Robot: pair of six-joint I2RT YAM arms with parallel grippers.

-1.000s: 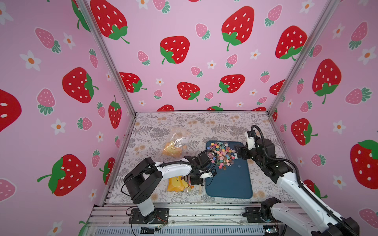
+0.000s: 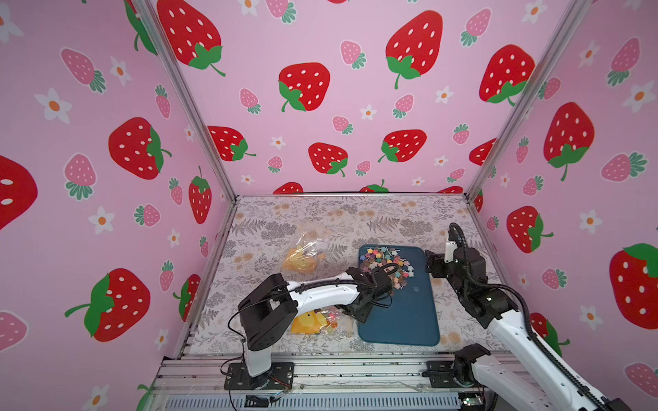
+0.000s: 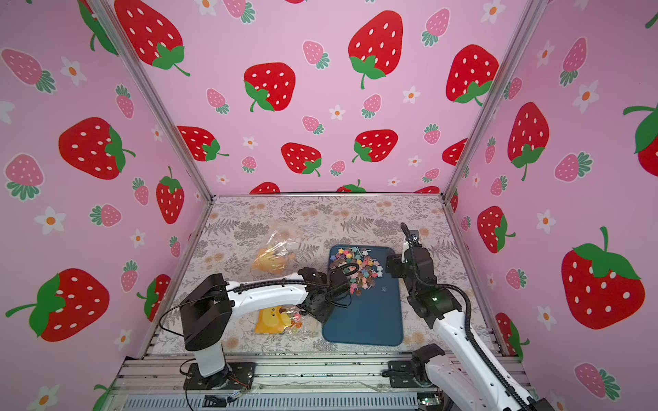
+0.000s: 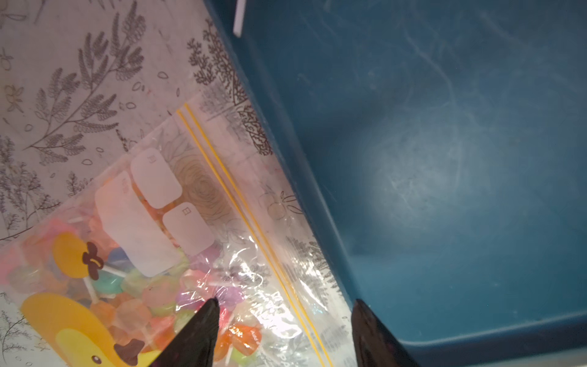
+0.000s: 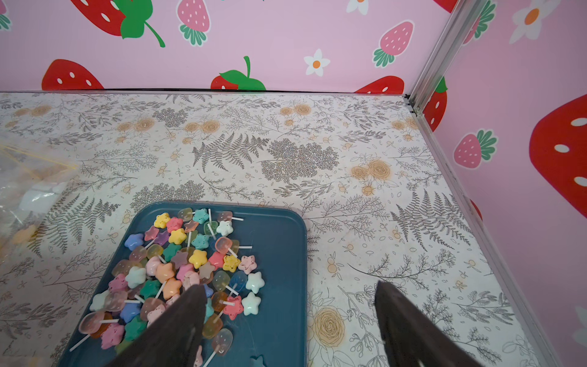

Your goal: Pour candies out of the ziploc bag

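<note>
A clear ziploc bag with a yellow zip line and a yellow cartoon print lies flat left of the blue tray. Lollipops and other candies show through it, and its zip end faces the tray. My left gripper hovers above the bag's zip end and the tray's edge, open and holding nothing. In the right wrist view, a heap of star candies and lollipops covers the left part of the tray. Above the tray's right side, my right gripper is open and empty.
A second, mostly emptied-looking clear bag with an orange print lies behind the left arm. The lower right part of the tray is bare. Patterned table surface is clear to the right and at the back.
My left gripper has shifted right toward the tray's left edge. My right arm has drawn slightly to the right. Both bags lie where they were.
</note>
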